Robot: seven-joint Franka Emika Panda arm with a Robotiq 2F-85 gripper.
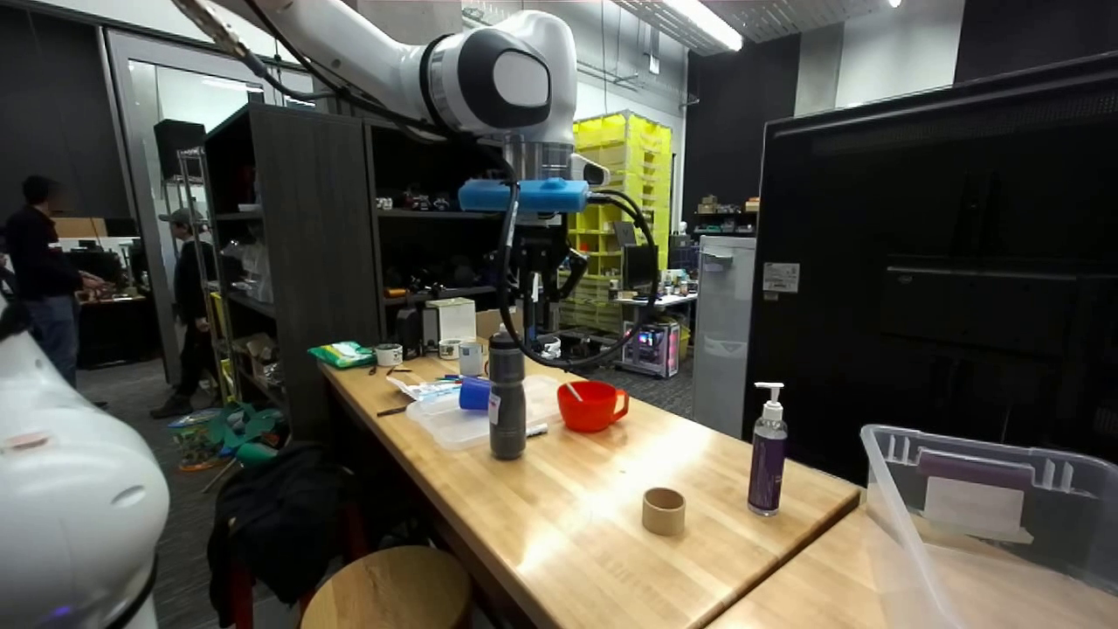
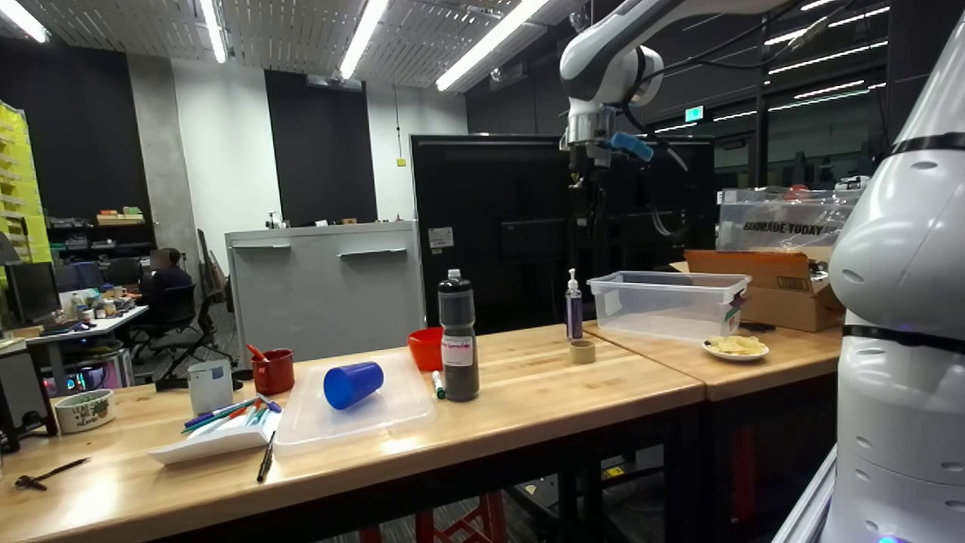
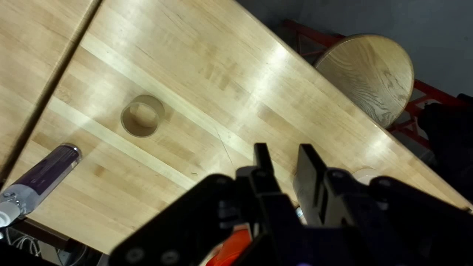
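My gripper points down, high over the table, in the wrist view. A narrow gap separates its fingertips, and bare wood shows through it; whether anything sits deeper between the fingers is hidden. A dark grey bottle [image 1: 508, 404] stands upright on the table, below the gripper [image 1: 536, 304] in exterior view 1. Part of a greyish object, likely this bottle, shows behind one finger in the wrist view. The brown tape ring [image 3: 142, 97] rests on the wood, apart from the gripper. Near it is a purple-labelled pump bottle [image 1: 767, 461], standing. A red cup [image 1: 590, 407] stands behind the grey bottle.
A blue cup [image 2: 353, 385] lies sideways on a clear plastic lid [image 2: 307, 434]. Pens, mugs and a marker crowd that end. A clear bin [image 2: 669, 303], a plate of chips [image 2: 735, 356] and a cardboard box [image 2: 787, 294] occupy the other end. Wood around the tape ring is clear.
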